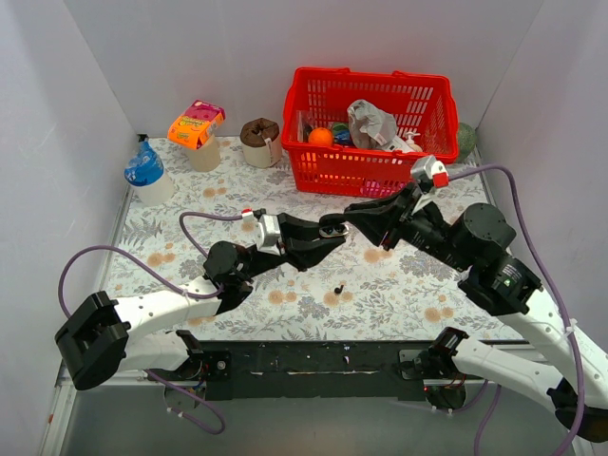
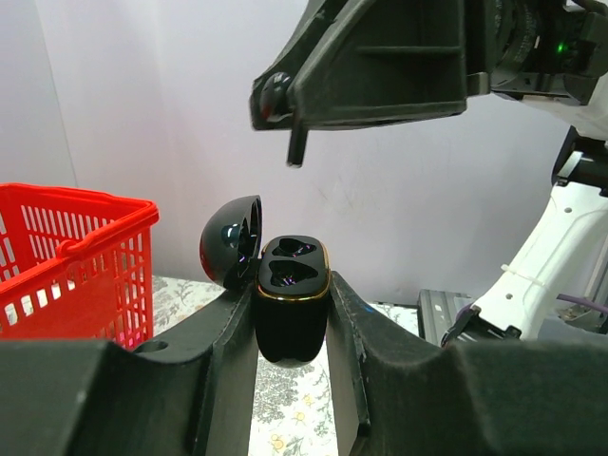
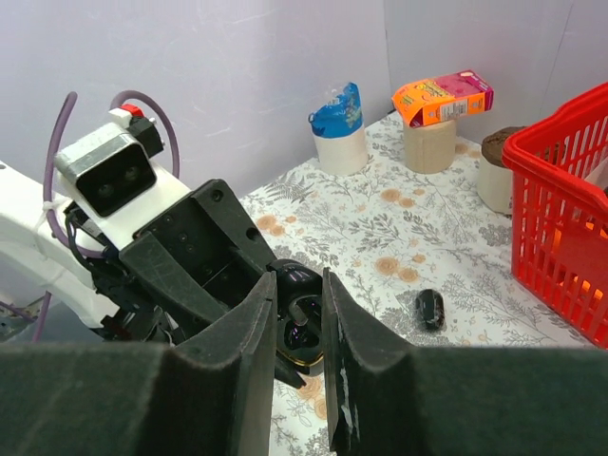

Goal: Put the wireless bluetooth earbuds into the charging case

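Note:
The black charging case (image 2: 292, 302), with its round lid (image 2: 226, 242) raised, is clamped upright between the fingers of my left gripper (image 1: 328, 234). Two dark wells with a gold-edged rim show on its top in the left wrist view, and I see no earbud in them. My right gripper (image 1: 351, 219) is shut on a black earbud (image 2: 297, 144), whose stem points down above the case, apart from it. From the right wrist view, the earbud (image 3: 304, 309) overlaps the case's opening. A small dark piece (image 1: 339, 289), possibly another earbud, lies on the table.
A red basket (image 1: 318, 169) of goods stands at the back. A small black object (image 3: 430, 310) rests on the table near it. A blue-topped container (image 1: 152, 185) and an orange box (image 1: 198, 123) on a holder are at the back left. The front table is mostly clear.

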